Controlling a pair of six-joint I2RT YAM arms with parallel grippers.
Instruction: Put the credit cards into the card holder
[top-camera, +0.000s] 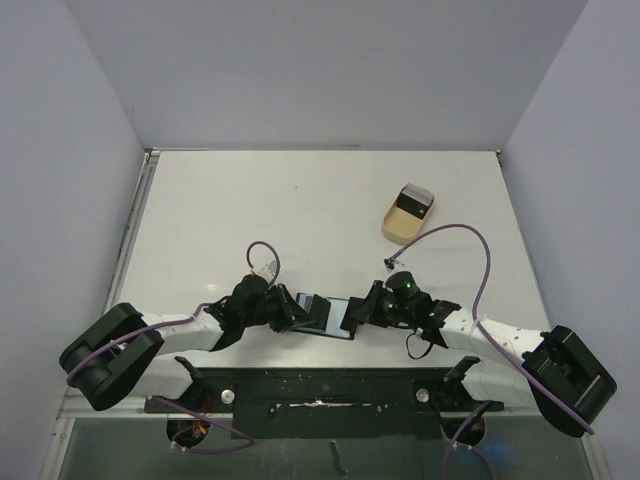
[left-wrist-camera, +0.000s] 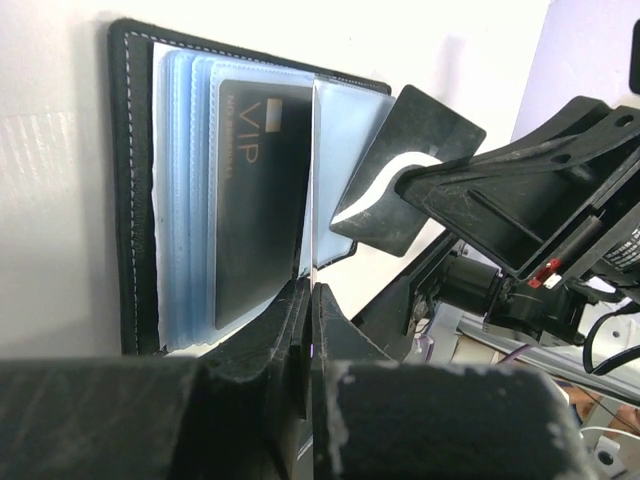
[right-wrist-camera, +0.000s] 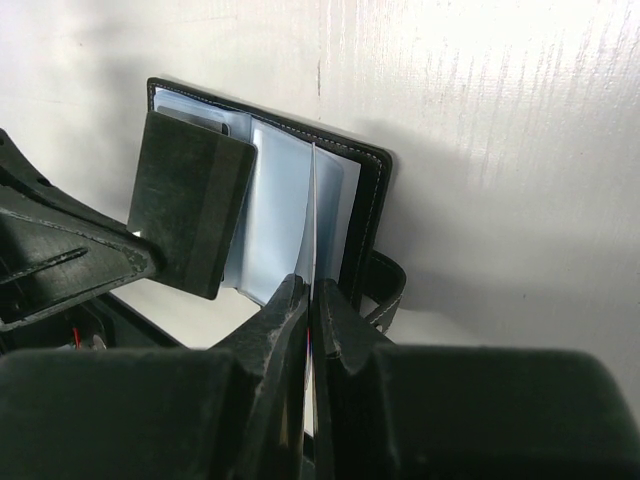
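The card holder (left-wrist-camera: 130, 200) lies open, dark with stitched edges and clear pale-blue sleeves. A black card lettered VIP (left-wrist-camera: 262, 200) lies in a sleeve on its left side. My left gripper is shut on a thin card, edge-on in its own view; from the right wrist view this black card (right-wrist-camera: 190, 200) stands tilted over the holder. My right gripper is shut on another card, edge-on there, over the clear sleeve (right-wrist-camera: 275, 210). In the left wrist view that dark card (left-wrist-camera: 390, 205) shows a white curved stripe. Whether either card's lower edge is inside a sleeve I cannot tell.
Toward the back right of the white table stands a tan box (top-camera: 402, 226) with dark and grey contents. The table's middle and back left are clear. A dark strap loop (right-wrist-camera: 385, 285) sticks out from the holder's edge.
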